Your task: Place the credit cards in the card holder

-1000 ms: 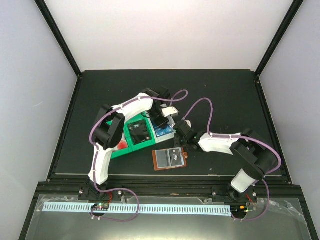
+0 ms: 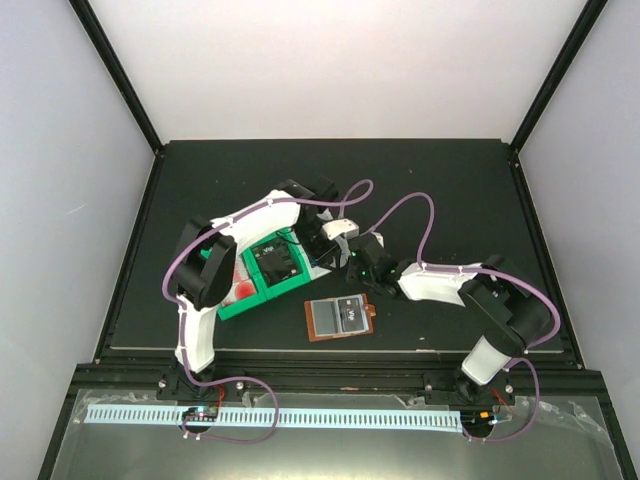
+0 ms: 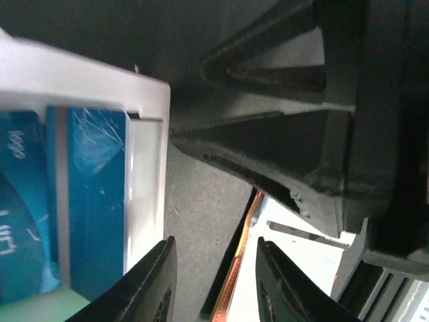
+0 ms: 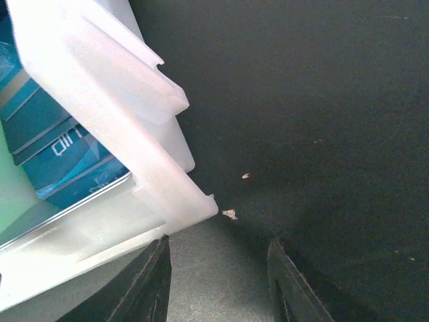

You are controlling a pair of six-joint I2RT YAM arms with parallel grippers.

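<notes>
A green-and-white tray (image 2: 255,300) holds blue cards (image 3: 90,188), seen at the left of both wrist views, and black and red ones. The card holder (image 2: 340,316), brown with grey sleeves, lies below it. My left gripper hangs over the gap between tray and holder, fingers apart, with nothing visible held. My right gripper is open beside the tray's white end (image 4: 100,221), over bare mat. In the left wrist view, the right gripper's black body fills the upper right.
The black mat (image 2: 440,180) is clear behind and right of the arms. The two grippers are close together at the tray's right end. Purple cables loop over both arms.
The left arm has shifted slightly near the tray's right end, with its elbow moved a little leftward. The right gripper has moved slightly; the holder stays put.
</notes>
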